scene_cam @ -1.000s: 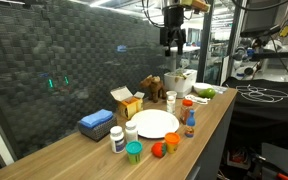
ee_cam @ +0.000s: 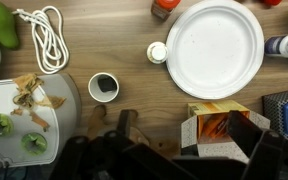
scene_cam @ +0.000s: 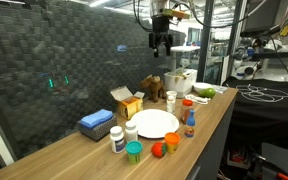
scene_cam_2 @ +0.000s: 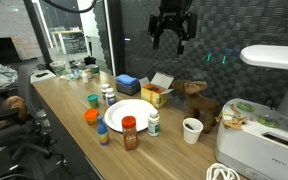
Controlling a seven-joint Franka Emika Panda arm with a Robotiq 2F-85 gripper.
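Note:
High above the wooden counter hangs my gripper [scene_cam: 162,54], open and empty, its two fingers spread apart. In the wrist view, its dark fingers reach in from the bottom over the counter. Below it in that view are the open yellow box [ee_cam: 221,107], a white mug [ee_cam: 104,87] with something black inside, and the white plate [ee_cam: 215,48]. A brown plush animal [scene_cam_2: 199,108] sits by the back wall, partly hidden by the left finger in the wrist view. My gripper touches none of these.
Cups and a tomato [scene_cam: 158,149] line the front edge, with bottles [scene_cam: 117,139] and a blue basket [scene_cam: 97,118] farther left. A white appliance [scene_cam_2: 264,145] stands at one end, beside a white cable [ee_cam: 50,40]. The plate is empty.
In exterior view 1, my gripper has moved left and slightly lower over the second, staying open. The objects on the counter have not moved.

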